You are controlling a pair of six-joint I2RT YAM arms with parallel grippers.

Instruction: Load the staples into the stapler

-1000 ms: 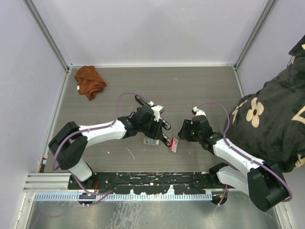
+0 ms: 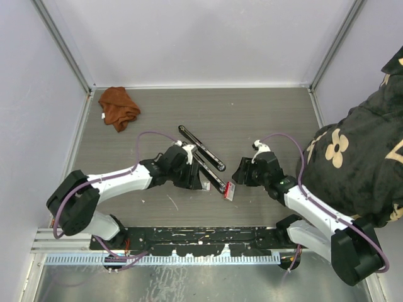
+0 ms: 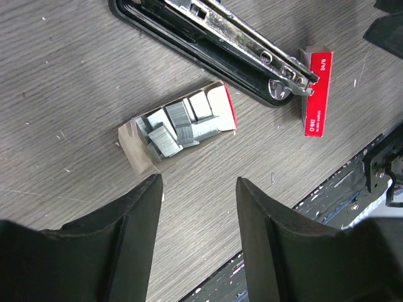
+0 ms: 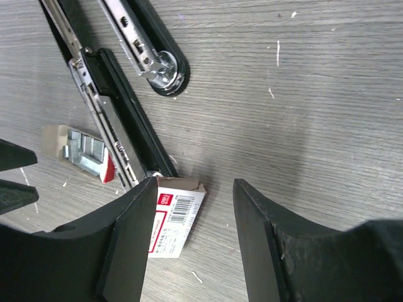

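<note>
In the left wrist view, an open box of staples (image 3: 179,123) lies on the table with several grey strips inside. My left gripper is above its near side, fingers apart and nothing between them. Beside the box lies a black stapler (image 3: 220,47), its metal magazine exposed and its end by a red-and-white box (image 3: 318,94). The right wrist view shows that box's barcode face, next to my right gripper, which is open and empty. A second black stapler (image 4: 151,47) lies beyond the first one.
A brown cloth (image 2: 119,108) rests at the back left of the table. A dark flowered cushion (image 2: 352,151) takes up the right side. Bare table (image 2: 264,113) is otherwise free at the back right.
My left gripper has moved to the left and slightly toward the front, away from the staplers and over the open staple box. The right arm has hardly moved.
</note>
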